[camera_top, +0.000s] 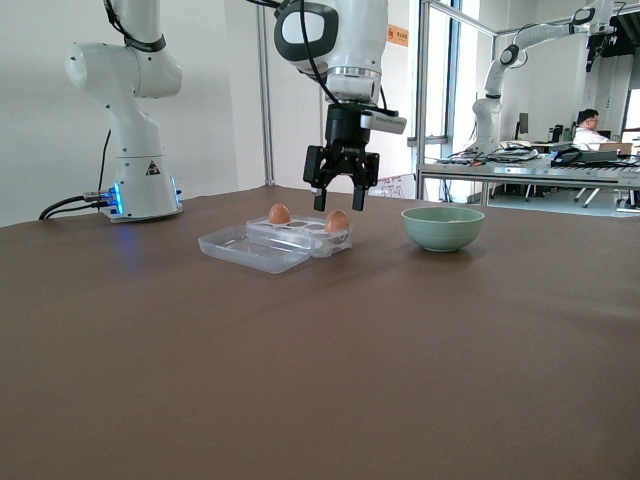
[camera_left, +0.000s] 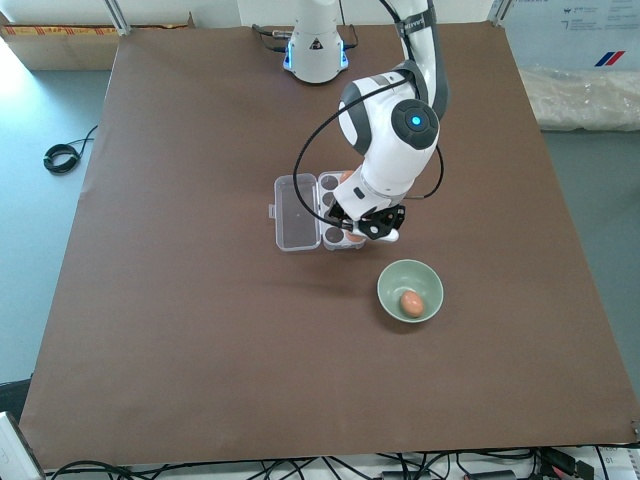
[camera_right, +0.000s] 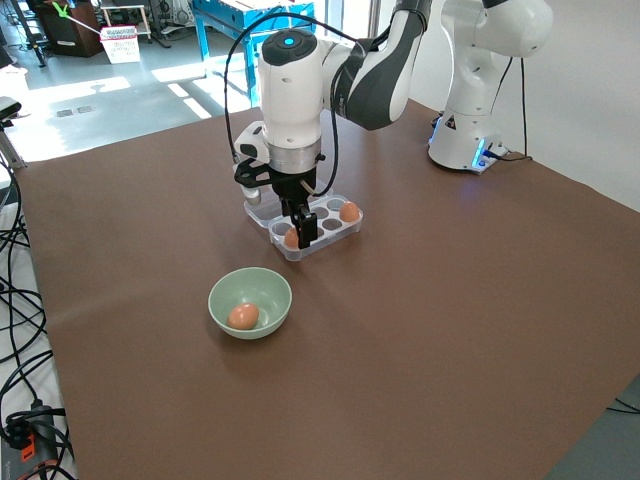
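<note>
My black gripper (camera_top: 338, 191) hangs open above the clear plastic egg carton (camera_top: 290, 238), its fingers pointing down with nothing seen between them; in the left view the arm hides them. The carton's lid lies open beside the tray of round cups. Two brown eggs sit in the tray, one at each end (camera_right: 349, 211) (camera_top: 337, 222). A pale green bowl (camera_left: 410, 270) stands apart from the carton with one brown egg (camera_left: 411, 304) in it.
My own white base (camera_left: 315, 55) stands at the table's back. The brown table (camera_left: 200, 330) is otherwise bare. Cables run along its near edge in the left view.
</note>
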